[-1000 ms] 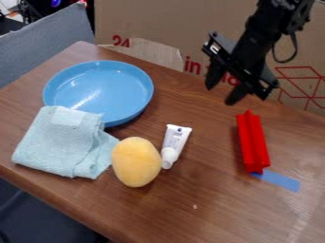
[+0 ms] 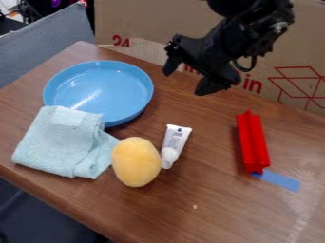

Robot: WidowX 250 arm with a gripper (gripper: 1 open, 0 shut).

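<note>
My black gripper point(image 2: 189, 72) hangs open over the back of the wooden table, up and to the right of the blue plate point(image 2: 99, 90), with nothing between its fingers. A folded light-blue towel point(image 2: 64, 142) lies at the front left of the plate. A yellow oval object point(image 2: 136, 161) and a white tube point(image 2: 176, 143) lie in the middle, side by side. A red bar point(image 2: 252, 142) lies on the right, with blue tape point(image 2: 280, 179) beside its lower end.
A cardboard box point(image 2: 152, 19) stands along the back edge. The front middle and right of the table point(image 2: 216, 209) are clear. A grey surface point(image 2: 38, 47) is beyond the left edge.
My gripper has moved left from where it was, near the red bar's top, about a second ago. The objects on the table have not visibly moved.
</note>
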